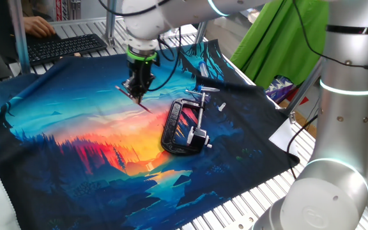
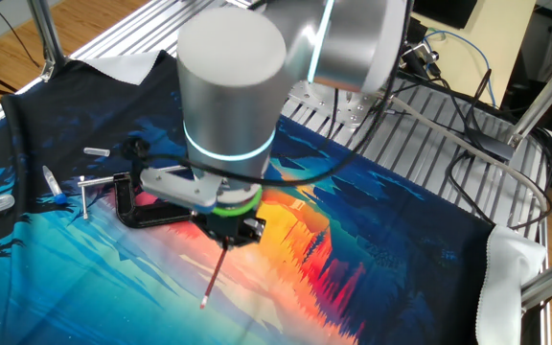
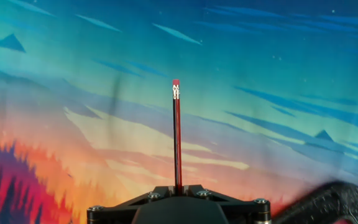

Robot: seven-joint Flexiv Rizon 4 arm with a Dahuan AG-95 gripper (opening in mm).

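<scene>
A thin dark-red and black pencil point(image 3: 177, 143) is held by my gripper, which is shut on it. In the wrist view the pencil's red eraser end and patterned ferrule point away from the fingers. Exterior view 1 shows my gripper point(image 1: 135, 96) above the printed cloth, left of a black C-clamp point(image 1: 169, 131), with the pencil point(image 1: 140, 105) lying slanted across the fingers. In exterior view 2 the eraser half of the pencil point(image 2: 215, 278) sticks out below the gripper point(image 2: 226, 241); its other end is hidden there.
The cloth point(image 1: 94, 185) covers most of the slatted table. Beside the clamp lie a blue-tipped tube or pen point(image 2: 54, 187) and a small clear piece point(image 2: 96, 151). A keyboard point(image 1: 66, 46) with a person's hand point(image 1: 36, 25) is at the back left. The cloth's left half is clear.
</scene>
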